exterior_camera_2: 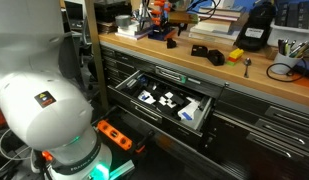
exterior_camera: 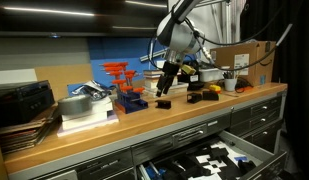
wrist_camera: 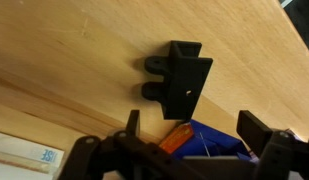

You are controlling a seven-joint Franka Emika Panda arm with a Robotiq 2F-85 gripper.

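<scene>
A small black part [wrist_camera: 184,82] with two rounded prongs lies on the wooden counter [wrist_camera: 94,45] in the wrist view. My gripper stands open above the counter, its two fingers apart at the lower edge of that view, with the black part ahead of the gap and nothing held. In exterior view 1 the black part [exterior_camera: 164,104] rests near the counter's middle, below the gripper [exterior_camera: 172,84]. Exterior view 2 also shows the black part [exterior_camera_2: 171,43] on the counter.
A blue bin [wrist_camera: 209,138] with an orange item beside it lies close to the part. More black objects [exterior_camera: 202,96] sit to its right. Stacked books [exterior_camera: 89,116] stand left, and a pen pot stands right. Below, an open drawer [exterior_camera_2: 201,116] holds several black and white pieces.
</scene>
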